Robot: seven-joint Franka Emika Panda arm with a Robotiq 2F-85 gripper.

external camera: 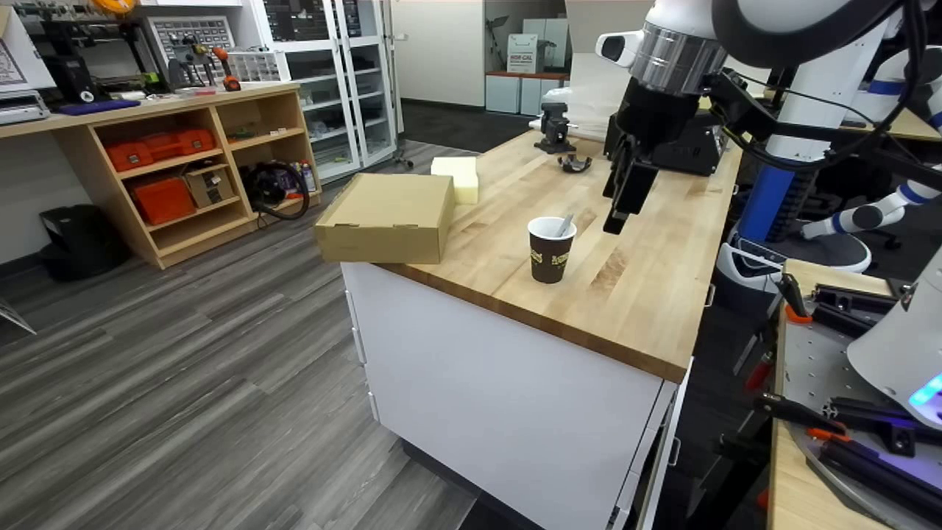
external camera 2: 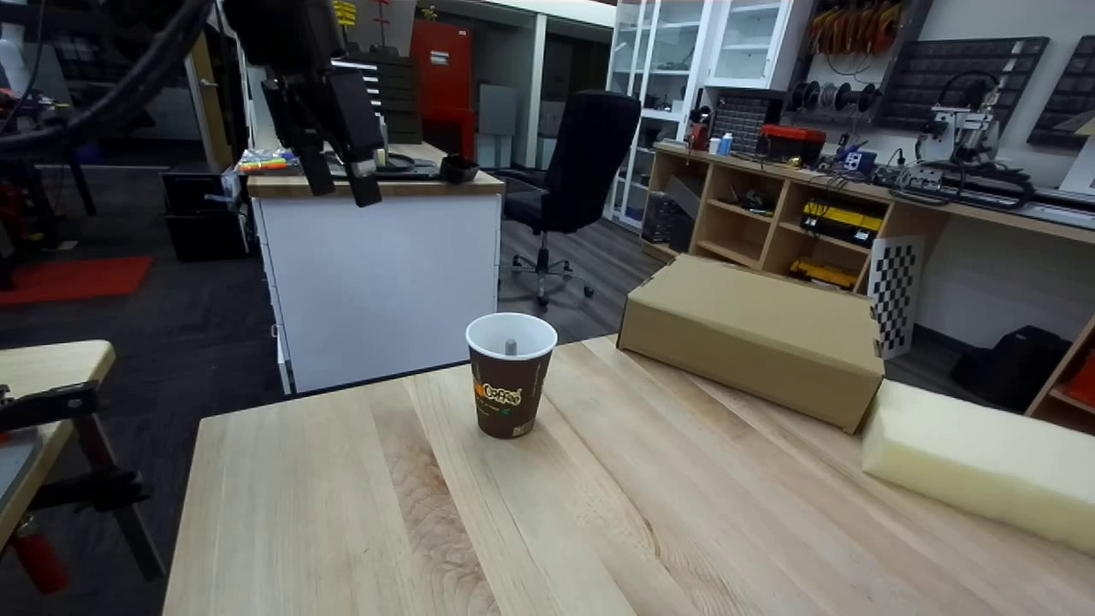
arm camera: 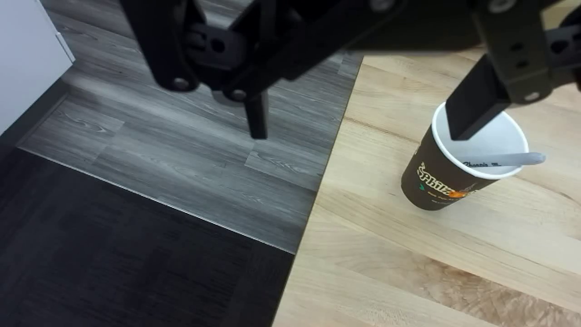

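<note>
A dark brown paper cup (external camera: 549, 258) with a white rim stands upright on the wooden tabletop (external camera 2: 339, 513). Inside it leans a grey marker (arm camera: 506, 160), its end poking over the rim. My gripper (external camera: 619, 202) hangs in the air above the table, to the right of the cup in exterior view 1. Its fingers are spread wide and nothing is between them. In the wrist view, one black finger (arm camera: 476, 101) covers part of the cup's opening. The other finger (arm camera: 256, 114) appears over the floor, far from the cup.
A closed cardboard box (external camera: 385, 215) sits at the table's corner, with a pale yellow foam block (external camera 2: 985, 459) beside it. Farther back lie a small dark curved part (external camera: 575, 163) and a black device (external camera: 554, 128). Bare wood surrounds the cup.
</note>
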